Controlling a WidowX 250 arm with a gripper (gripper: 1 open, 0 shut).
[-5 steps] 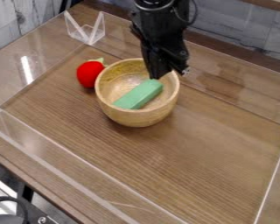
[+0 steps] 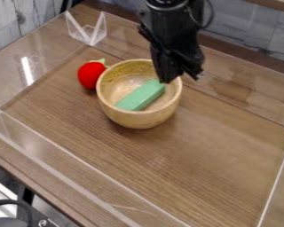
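My gripper [image 2: 183, 73] is at the end of the black arm, just above the back right rim of a pale wooden bowl [image 2: 160, 113]. It points down, and it is too small and dark to see clearly how its fingers stand. A light green block [image 2: 141, 97] lies tilted diagonally inside the bowl. A red tomato-like object [image 2: 90, 76] sits left of the bowl, close to its rim.
A clear wire or plastic holder [image 2: 90, 28] stands at the back left. The wooden table [image 2: 216, 168] is bare to the right and front. A black cable [image 2: 14, 204] lies at the lower left corner.
The arm and gripper have shifted slightly to the right. The bowl, block and red object look unmoved.
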